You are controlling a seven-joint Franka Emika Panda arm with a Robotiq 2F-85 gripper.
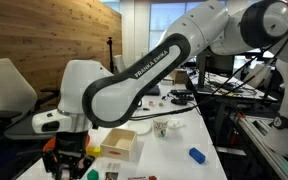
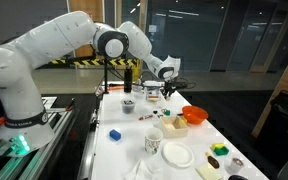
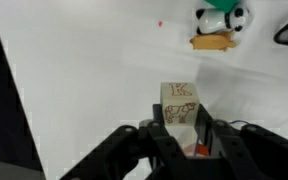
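A small cream-coloured block (image 3: 179,103) with brown markings on its face sits between the fingers in the wrist view. My gripper is shut on it, and white tabletop shows around the block. In exterior view 1 the gripper (image 1: 64,162) hangs at the lower left, above the table, with the block not clearly visible. The far exterior view shows the gripper (image 2: 167,90) small, at the far end of the table.
An open tan box (image 2: 172,128), an orange-yellow bowl (image 2: 193,113), a white mug (image 2: 152,142) and a white plate (image 2: 178,154) stand on the table. A blue block (image 1: 197,155) lies apart. A black-and-white toy (image 3: 224,20) and a tan piece (image 3: 214,42) lie at the wrist view's upper right.
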